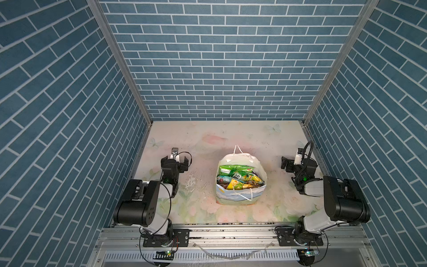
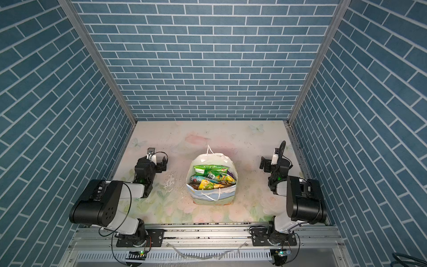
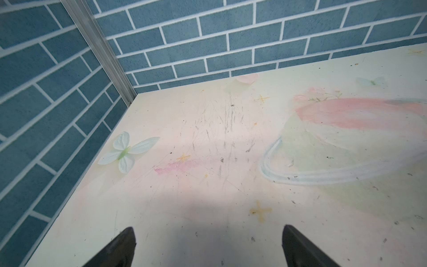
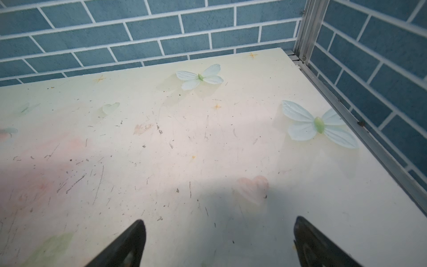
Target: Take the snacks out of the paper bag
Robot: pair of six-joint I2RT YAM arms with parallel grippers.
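A pale paper bag (image 1: 231, 198) stands upright with its mouth open near the middle of the table, white string handles at its back and front. Several snack packets fill it: a green one (image 1: 235, 170) at the back, a yellow one (image 1: 235, 184) at the front, others between, partly covered. To the bag's left, apart from it, is my left gripper, open and empty over bare table. My right gripper stands open on the bag's far right side, likewise with nothing between its fingers. The wrist views do not show the bag.
The patterned table (image 2: 164, 133) is bare on both sides of the bag and behind it. Blue brick-patterned walls (image 1: 222, 66) close it in at the back, left and right. A metal rail (image 2: 204, 231) runs along the front.
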